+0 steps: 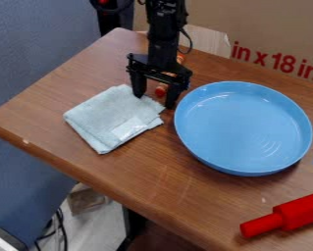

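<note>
My black gripper [156, 86] is low over the table at the upper right corner of a folded pale cloth [109, 120], with its fingers apart. Whether anything is between them is hard to tell. Behind it, an orange stick-like object [160, 92] is mostly hidden by the gripper.
A large blue plate [242, 127] lies to the right. A red cylinder [284, 216] lies at the lower right. The wooden table [54, 127] has bare space at left and front; its edge runs along the left. A cardboard box [264, 34] stands behind.
</note>
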